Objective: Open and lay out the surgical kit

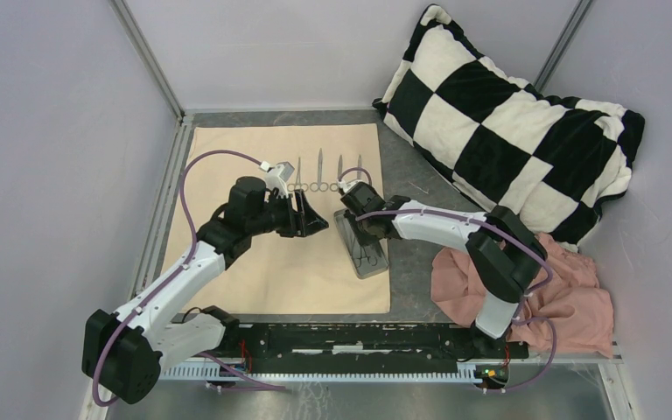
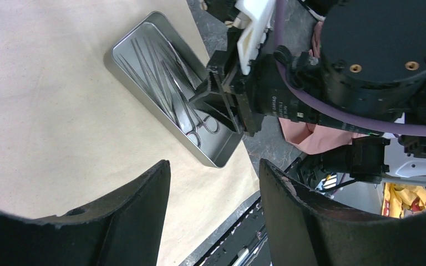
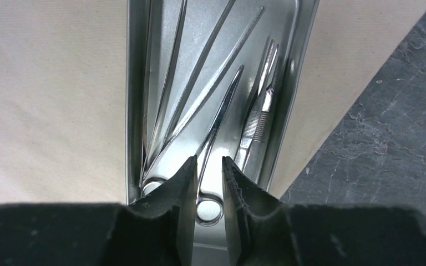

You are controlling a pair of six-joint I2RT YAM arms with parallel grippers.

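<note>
A steel tray [image 2: 136, 95] of scissors, clamps and forceps [image 3: 262, 114] lies on the beige cloth [image 1: 254, 280]. My right gripper is over the tray, fingertips part open with a narrow gap above ringed scissors [image 3: 209, 209]; whether they touch anything is unclear. My left gripper [image 1: 304, 213] stands open and empty left of the tray, fingers spread [image 2: 215, 166]. A row of instruments [image 1: 319, 179] is laid out along the cloth's back, partly hidden by the right arm in the top view.
A checkered cushion [image 1: 507, 122] fills the back right, and pink fabric [image 1: 569, 302] lies at the front right. The cloth's left and front parts are clear apart from the left arm.
</note>
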